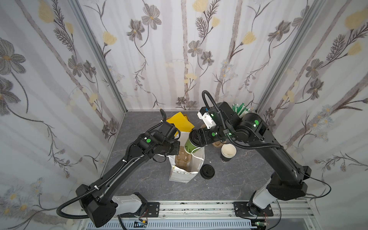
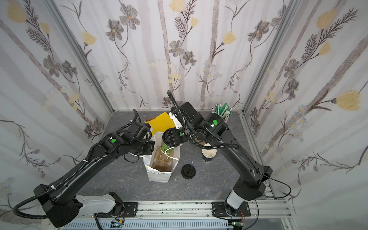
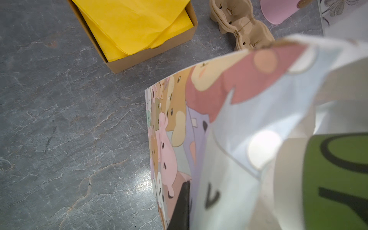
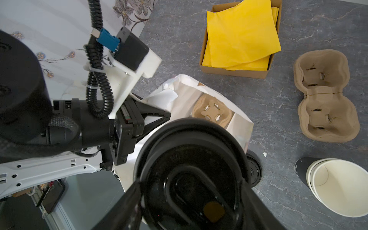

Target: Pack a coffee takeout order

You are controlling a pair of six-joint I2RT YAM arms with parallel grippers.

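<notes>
A green cup [image 1: 190,147] with a black lid [image 4: 191,168] is held tilted over the rear of the open white paper bag [image 1: 183,176], its lower end inside the mouth. My right gripper is shut on it at the lid, one finger on each side. Inside the bag lies a brown cardboard cup carrier [image 4: 213,110]; the cup hides part of it in the right wrist view. At the bag's left rim my left gripper [image 1: 177,148] is shut on the bag wall; one dark finger [image 3: 181,209] shows against the printed paper [image 3: 168,153].
Yellow napkins [image 4: 243,34] fill a box behind the bag. A second carrier [image 4: 325,95], stacked white cups [image 1: 228,152] and a loose black lid [image 1: 207,171] are to its right. Green-wrapped sticks [image 2: 222,110] stand at the back right. The table's left side is clear.
</notes>
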